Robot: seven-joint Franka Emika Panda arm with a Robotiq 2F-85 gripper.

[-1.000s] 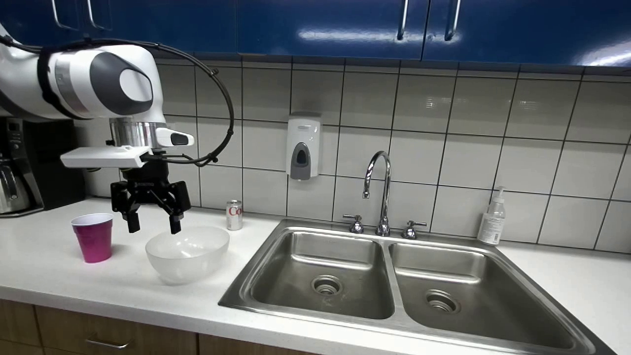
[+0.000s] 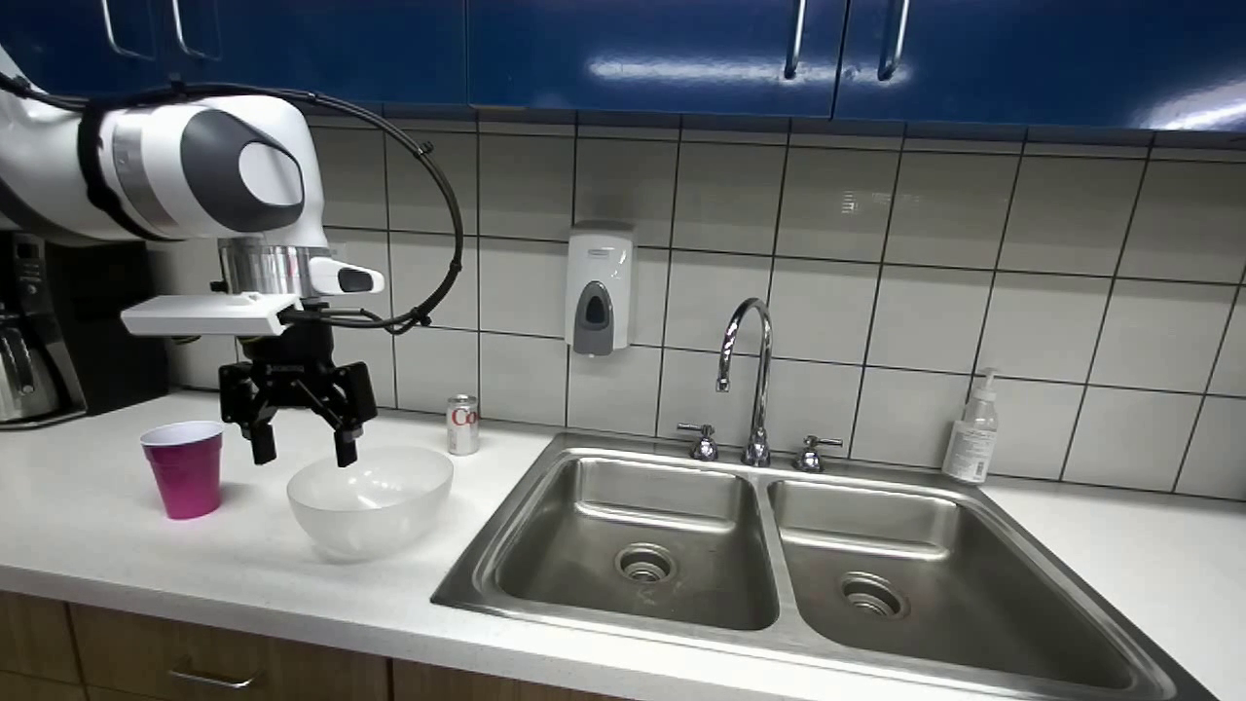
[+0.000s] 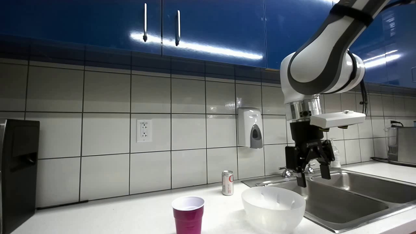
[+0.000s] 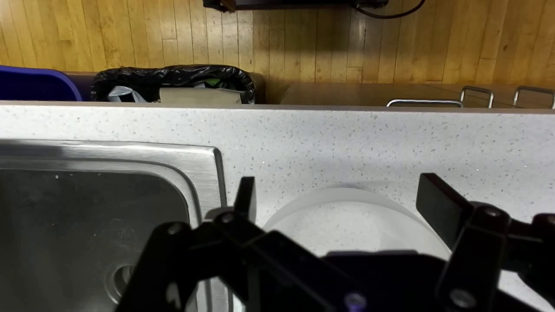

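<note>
My gripper [image 2: 306,456] stands open, pointing down, with nothing between its fingers. A translucent white bowl [image 2: 371,514] rests upright on the counter; exterior view 1 has the gripper just above the bowl's far left rim. The wrist view shows the bowl [image 4: 338,221] below and between the open fingers, its lower part hidden by the gripper. A magenta cup [image 2: 187,473] with a white inside stands left of the bowl. Behind the bowl, near the wall, is a silver soda can [image 2: 462,425]. In exterior view 2 the cup [image 3: 188,215] and bowl [image 3: 269,210] stand apart.
A double steel sink [image 2: 773,526] with a faucet [image 2: 756,386] lies right of the bowl. A soap bottle [image 2: 971,432] stands behind its right end. The coffee maker [image 2: 70,327] occupies the far left. Counter space in front of the cup is clear.
My arm and open gripper have come down very slightly. The bowl, cup and can have not moved.
</note>
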